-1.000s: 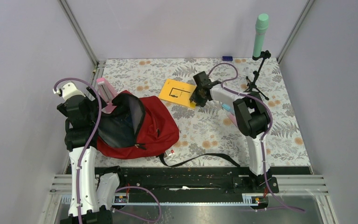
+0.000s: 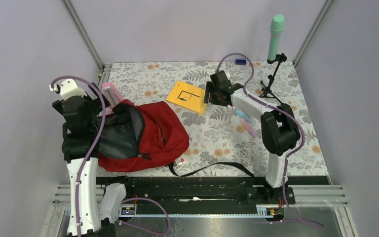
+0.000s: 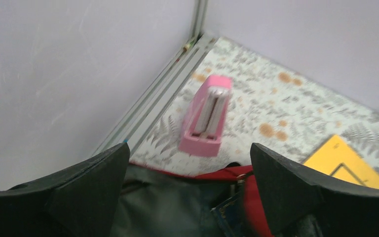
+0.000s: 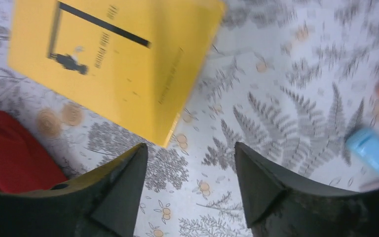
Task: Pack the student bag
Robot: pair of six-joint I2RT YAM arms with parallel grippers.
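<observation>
The red bag (image 2: 170, 133) lies on its side at the left of the table, its dark mouth (image 2: 121, 133) gaping. Above that mouth my left gripper stands open, with nothing between its fingers. A yellow book (image 2: 187, 96) rests flat at the table's middle, clear of the bag. Just off the book's near right corner is my right gripper, its fingers apart over bare tablecloth. A pink case (image 3: 207, 116) stands beyond the bag's mouth. Inside the bag a dark blue item (image 3: 227, 215) shows in part.
Blue and pink stationery (image 2: 246, 118) lies under the right forearm. A black tripod (image 2: 271, 81) holding a green-topped stick stands at right, and a small navy block (image 2: 240, 61) sits at the back edge. A black strap (image 2: 212, 168) runs along the front.
My right gripper has come off the book's corner, moving right and upward, and its fingers have spread. The left gripper has shifted slightly up and left, and the bag's opening has shifted left.
</observation>
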